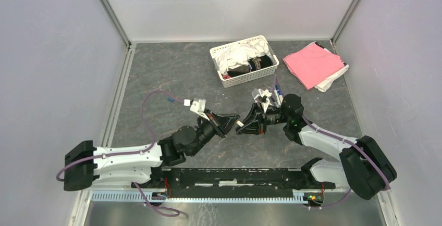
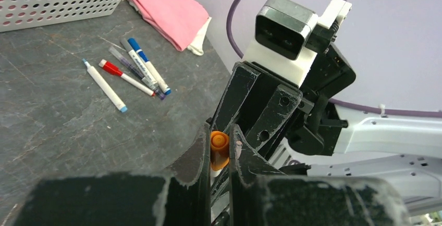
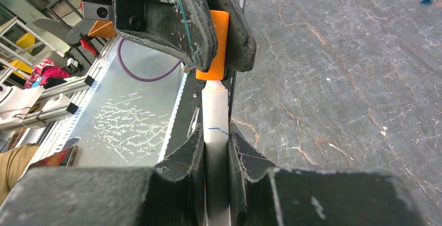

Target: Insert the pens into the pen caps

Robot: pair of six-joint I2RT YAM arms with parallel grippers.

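Note:
My two grippers meet above the middle of the floor. The left gripper (image 1: 229, 122) is shut on an orange cap, seen end-on in the left wrist view. The right gripper (image 1: 241, 125) is shut on a white pen (image 3: 216, 111), whose tip end meets the lower end of the cap; how far it is inside is hard to tell. Several loose pens and markers, among them a white pen (image 2: 104, 85) and a red-capped marker (image 2: 130, 80), lie on the floor behind the right arm.
A white basket (image 1: 225, 80) with clothes stands at the back. A folded pink cloth (image 1: 311, 64) lies back right. A small blue cap (image 1: 171, 99) lies left of centre. The left half of the floor is mostly clear.

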